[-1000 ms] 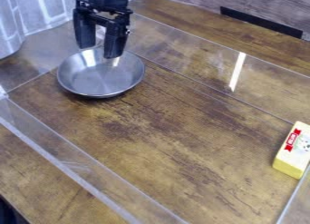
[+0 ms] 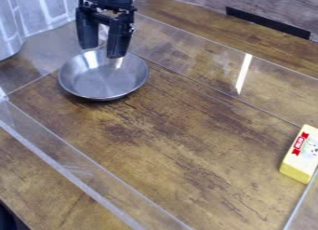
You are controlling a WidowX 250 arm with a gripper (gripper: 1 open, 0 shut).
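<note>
My black gripper [image 2: 102, 43] hangs at the upper left of the camera view, open, over the back part of a round metal bowl [image 2: 104, 77]. Whether its fingertips touch the bowl is hard to tell. The bowl looks empty where it is visible. A pale yellow box [image 2: 298, 157] with a red-and-white label lies at the right edge of the wooden surface.
The wooden table [image 2: 174, 159] is clear across its middle and front. Transparent walls or edges run along its sides. A white curtain hangs at the top left corner.
</note>
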